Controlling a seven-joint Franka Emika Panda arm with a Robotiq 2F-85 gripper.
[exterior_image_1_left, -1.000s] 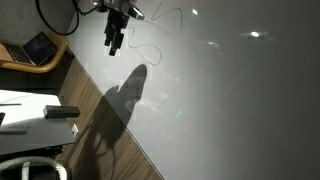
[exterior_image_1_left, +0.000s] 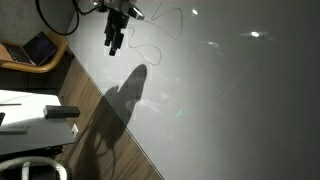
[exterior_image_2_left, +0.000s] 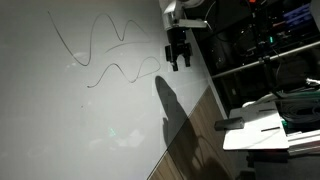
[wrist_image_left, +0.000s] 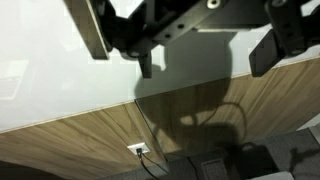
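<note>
My gripper (exterior_image_1_left: 112, 50) hangs in front of the whiteboard (exterior_image_1_left: 220, 100), fingers pointing down and spread apart. Exterior view 2 also has the gripper (exterior_image_2_left: 181, 65) near the board's right side, casting a long shadow on it. In the wrist view the two fingers (wrist_image_left: 263, 54) stand wide apart, with nothing between them. Thin dark wavy lines (exterior_image_2_left: 68, 47) run across the upper part of the board. A dark oblong block, perhaps an eraser (exterior_image_2_left: 229, 124), lies on the white table (exterior_image_2_left: 255, 138), well below the gripper.
Wood panelling (wrist_image_left: 190, 110) runs under the board, with a white socket (wrist_image_left: 138, 148) and a plugged-in cable. A laptop (exterior_image_1_left: 40, 48) sits beyond the table in exterior view 1. Open space lies between the gripper and the table.
</note>
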